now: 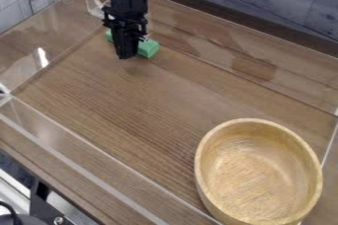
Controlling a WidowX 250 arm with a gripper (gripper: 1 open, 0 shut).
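Note:
The black gripper reaches down from the top of the camera view over a green object, which shows on both sides of it, partly hidden behind the fingers. Whether the fingers are open or shut on it cannot be made out at this size. A large light wooden bowl sits at the lower right.
The wooden table is mostly bare across the middle and the right side. Cables and dark floor show beyond its edge at the lower left.

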